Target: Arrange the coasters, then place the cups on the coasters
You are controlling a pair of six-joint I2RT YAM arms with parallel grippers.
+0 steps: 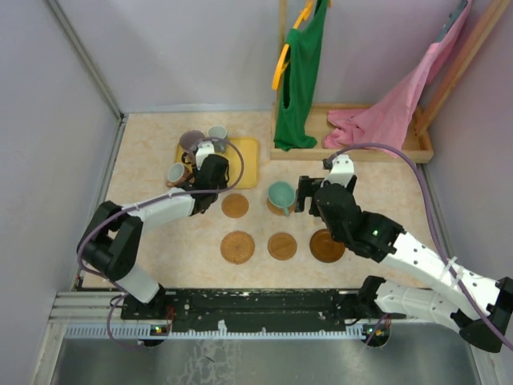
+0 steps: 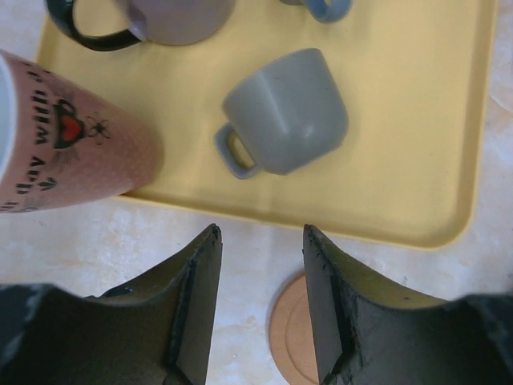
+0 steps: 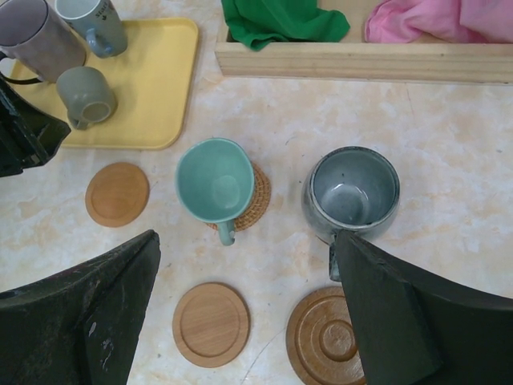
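In the left wrist view, a grey cup (image 2: 292, 112) lies on its side on the yellow tray (image 2: 409, 120), handle toward the near left. My left gripper is open just short of the tray's near edge, nothing between its fingers. Beyond its right finger shows part of a round wooden coaster (image 2: 296, 333). A teal cup (image 3: 215, 178) stands partly over a woven coaster (image 3: 258, 196). My right gripper is open and empty, above the table. A dark grey cup (image 3: 353, 192) stands behind its right finger, which covers some of the handle side.
A patterned pink mug (image 2: 80, 144), a purple-grey mug (image 2: 180, 16) and a blue-grey mug (image 3: 104, 28) crowd the tray's left and back. Other coasters, including a plain one (image 3: 211, 325) and a dark ringed one (image 3: 325, 337), lie in front. A wooden rack (image 1: 321, 132) with hanging clothes borders the back.
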